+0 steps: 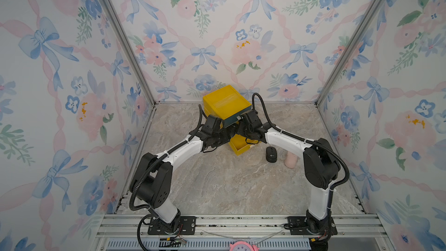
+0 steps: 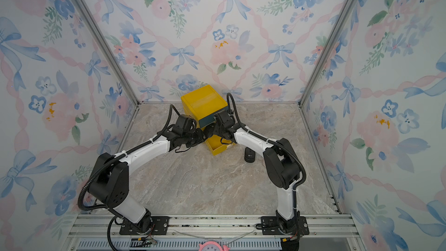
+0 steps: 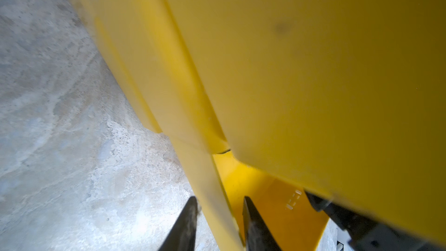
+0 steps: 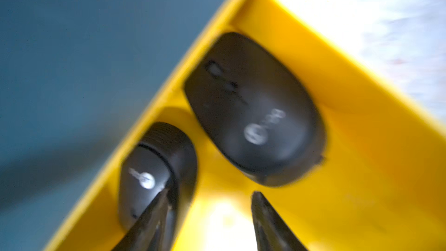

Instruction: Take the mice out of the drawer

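A yellow box (image 1: 226, 102) has its yellow drawer (image 1: 240, 145) out at the front. In the right wrist view two black mice, one (image 4: 255, 107) beside the other (image 4: 148, 176), lie in the drawer. My left gripper is shut on the drawer's pale yellow side wall, one finger either side. My right gripper hangs over the drawer, part open, nothing seen between its fingers, near the mice.
A black mouse (image 1: 271, 154) and a pink object (image 1: 291, 160) lie on the table to the right of the drawer. The table front is clear.
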